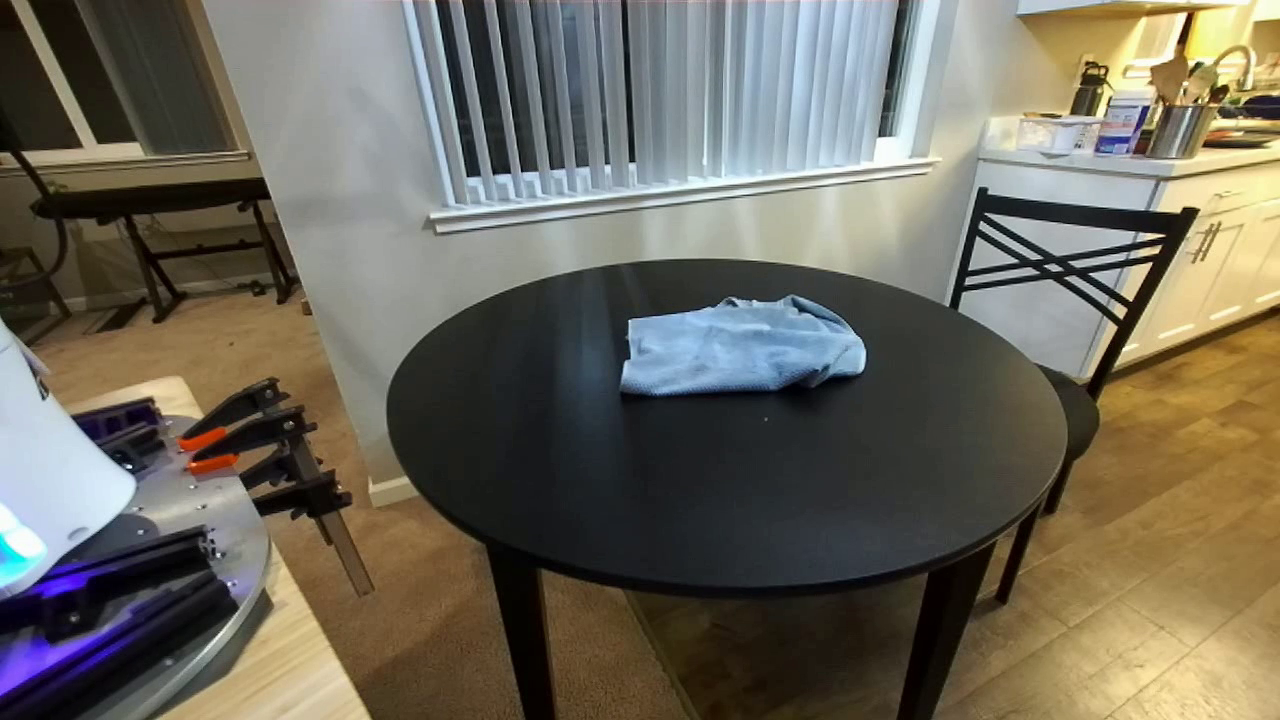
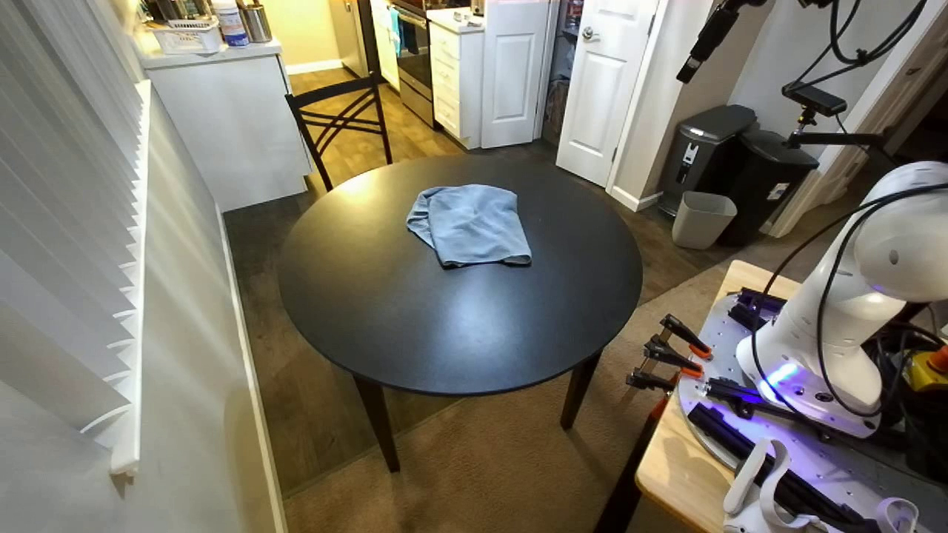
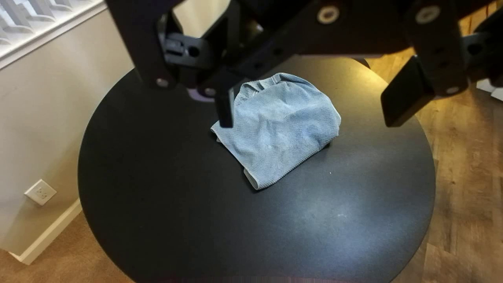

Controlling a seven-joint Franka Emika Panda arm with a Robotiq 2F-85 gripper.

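A light blue cloth (image 1: 741, 348) lies in a loosely folded heap on the round black table (image 1: 720, 504), toward its far side in the first exterior view. From the second exterior view the cloth (image 2: 475, 223) looks flattish, with one straight edge and a bunched corner. In the wrist view my gripper stands open high above the table, its fingers wide apart with only air between them. The cloth (image 3: 283, 132) shows below, beyond the fingers, untouched. Part of a gripper finger (image 2: 702, 53) hangs at the top right of the second exterior view.
A black chair (image 1: 1068, 264) stands at the table's far right. The wall and window sill (image 1: 684, 196) run behind the table. Clamps (image 2: 666, 351) stick out from the robot's base toward the table. Apart from the cloth, the tabletop is clear.
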